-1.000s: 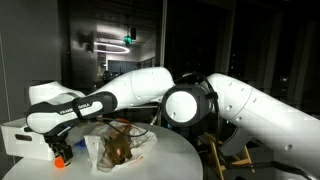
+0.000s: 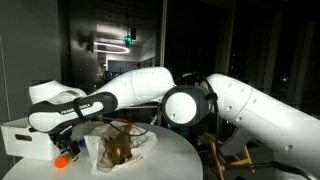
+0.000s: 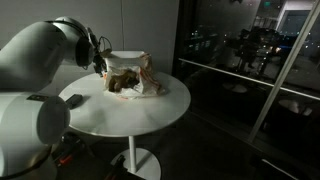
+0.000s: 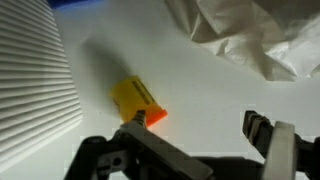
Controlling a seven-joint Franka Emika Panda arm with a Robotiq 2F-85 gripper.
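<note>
In the wrist view, a small orange-yellow object (image 4: 135, 98) with a red-orange end lies on the white table, close to one finger of my gripper. My gripper is open, with its fingers wide apart and bare table between their tips. In exterior view 1 the same object (image 2: 61, 161) shows as an orange spot near the table's edge, below my gripper (image 2: 69, 147). From the other side, the arm hides it in exterior view 2.
A white ribbed box (image 2: 30, 141) stands right beside the orange object. Toward the table's middle lies a crumpled white bag (image 2: 96, 148) with something brown (image 2: 120, 146) in it. The front of the round table (image 3: 135, 122) is clear.
My gripper has shifted slightly away from the orange object in exterior view 1, leaving more of it in sight. The bag and box stay put.
</note>
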